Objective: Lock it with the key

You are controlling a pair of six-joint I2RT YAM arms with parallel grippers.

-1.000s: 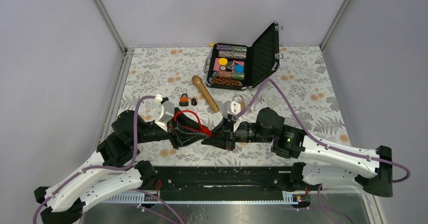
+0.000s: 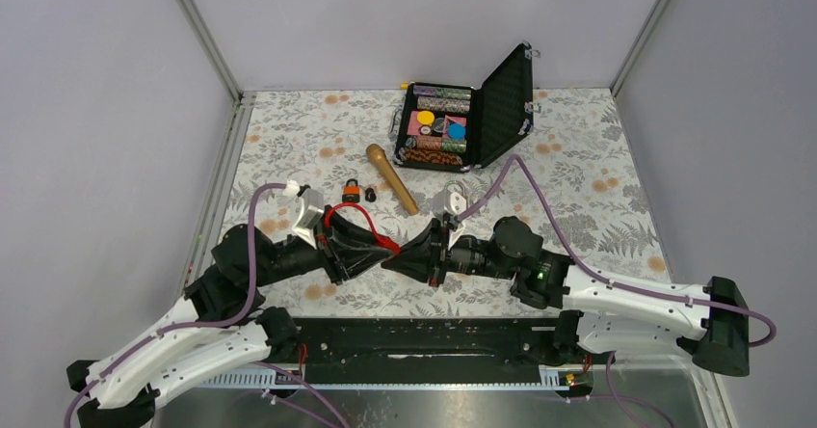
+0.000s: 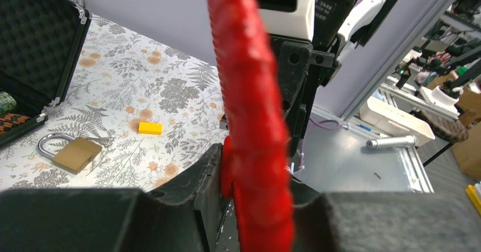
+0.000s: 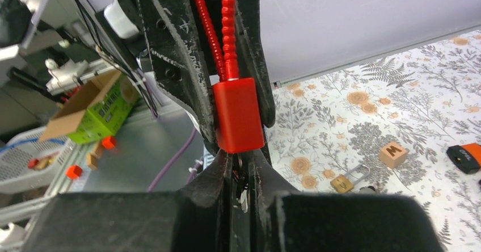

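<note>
A red padlock (image 4: 241,116) with a long, ribbed red shackle (image 3: 249,104) is held above the table, and my left gripper (image 2: 374,253) is shut on its body. In the right wrist view, the left gripper's dark fingers (image 4: 258,70) flank the body. My right gripper is shut on a small metal key (image 4: 240,161), mostly hidden between its fingertips, directly against the lock's underside. How deep the key sits in the lock cannot be seen. In the top view the two grippers meet tip to tip at the red lock.
On the floral table lie a brass padlock (image 3: 77,154), an orange-black padlock (image 2: 351,192), a small dark object (image 2: 370,195), a wooden microphone-shaped piece (image 2: 392,179) and a yellow block (image 3: 150,128). An open black case (image 2: 506,110) stands at the back. The table's right side is clear.
Both grippers have shifted slightly left together, carrying the red lock with them. They remain tip to tip, and the objects on the table have not moved.
</note>
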